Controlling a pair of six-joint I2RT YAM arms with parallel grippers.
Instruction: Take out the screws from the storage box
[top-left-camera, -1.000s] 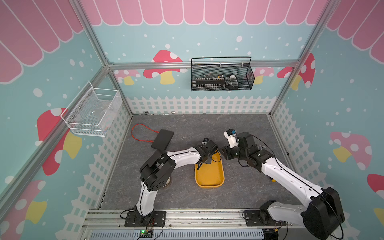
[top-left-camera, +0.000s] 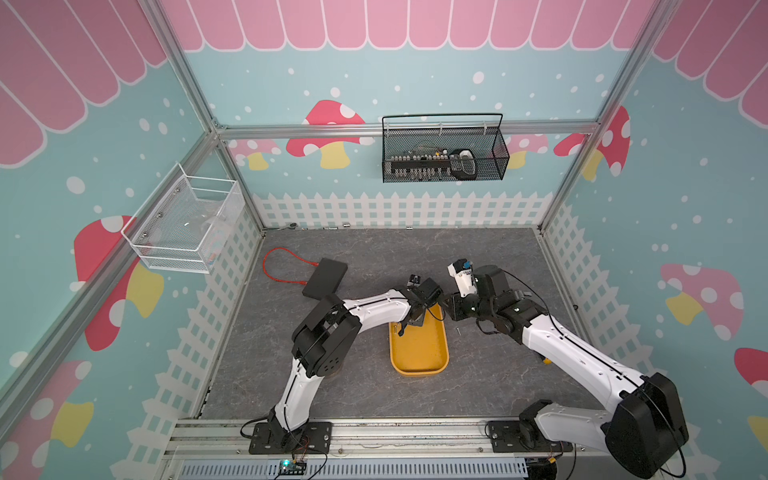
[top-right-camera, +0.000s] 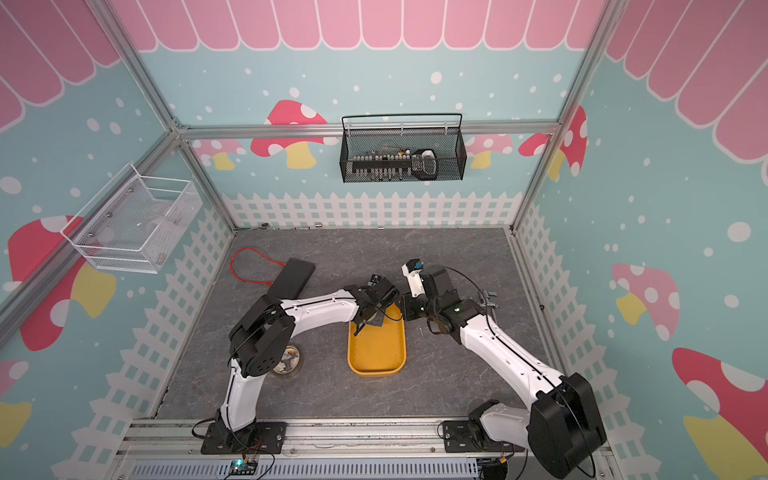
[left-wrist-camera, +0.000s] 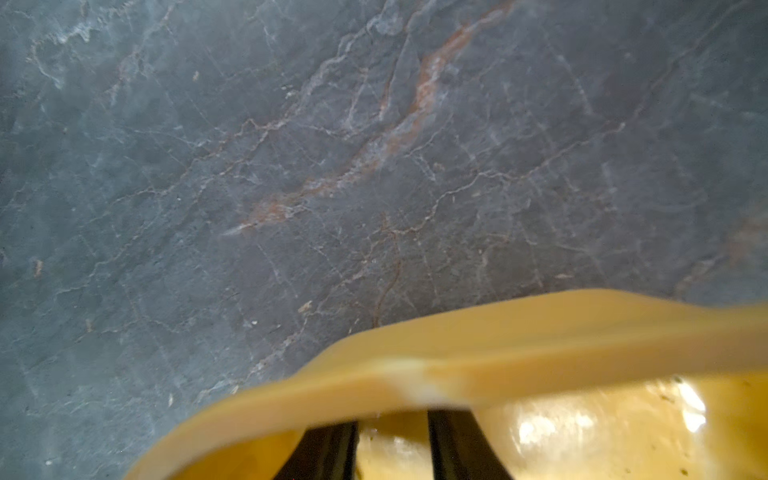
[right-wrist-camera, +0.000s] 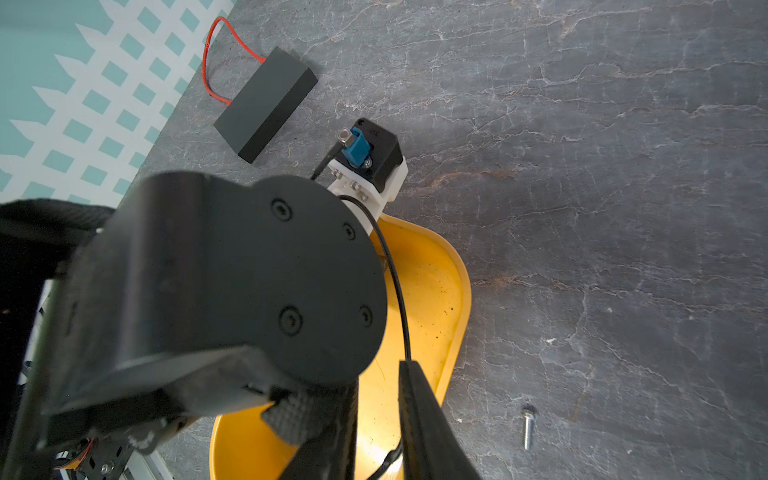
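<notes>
The yellow storage box (top-left-camera: 420, 356) lies on the grey table; the left arm covers its far end. In the left wrist view my left gripper has its fingers inside the box (left-wrist-camera: 512, 344), just behind the rim. A gap shows between them, with only yellow box floor visible there. My right gripper is beyond the box's right edge in the top views, its narrow gap empty. One silver screw (right-wrist-camera: 528, 428) rests on the table to the right of the box. No screw is visible in the open part of the box; its far end is hidden.
A black block with a red cord (right-wrist-camera: 266, 104) lies at the back left. Beside the left arm stands a round dish (top-right-camera: 297, 368). Mesh baskets hang on the walls, one black (top-left-camera: 445, 152). Bare table surrounds the box.
The left arm has shifted slightly right and away toward the box's far end, covering more of the round dish. The right arm shows no clear movement.
</notes>
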